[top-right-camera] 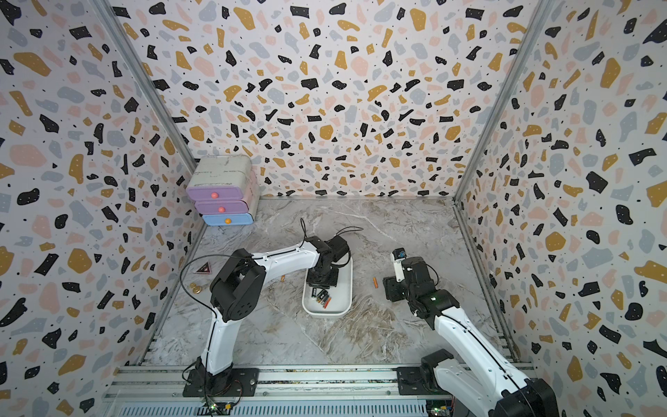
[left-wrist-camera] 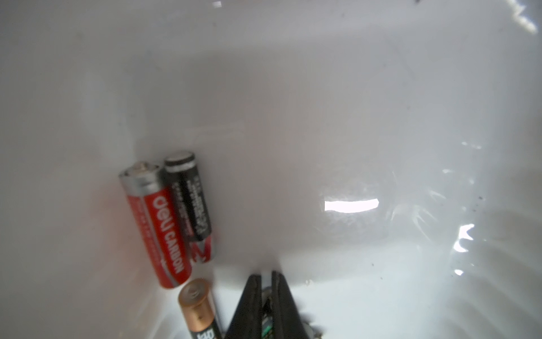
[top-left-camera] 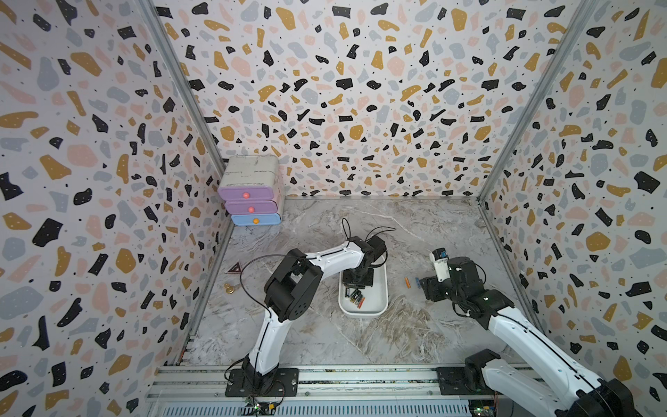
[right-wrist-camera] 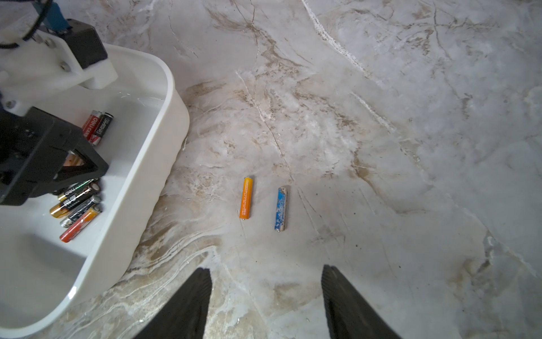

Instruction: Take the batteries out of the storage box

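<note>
The white storage box (top-left-camera: 383, 295) stands mid-table with several batteries inside. My left gripper reaches down into it, its fingertips a narrow gap apart over a dark green battery (left-wrist-camera: 266, 327); whether they grip it cannot be made out. Left of the fingers, in the left wrist view, lie a red battery (left-wrist-camera: 161, 231), a thin black battery (left-wrist-camera: 192, 206) and a copper-topped battery (left-wrist-camera: 197, 308). An orange-red battery (right-wrist-camera: 80, 224) ends the row inside the box. Right of the box, my right gripper hangs open and empty.
On the table between box and right gripper lie an orange battery (right-wrist-camera: 246, 197) and a blue battery (right-wrist-camera: 281, 209). Another orange one (top-right-camera: 282, 278) is left of the box. A small drawer cabinet (top-left-camera: 251, 187) stands at back left. At the table's left lie a small dark triangle and some gold-coloured pieces.
</note>
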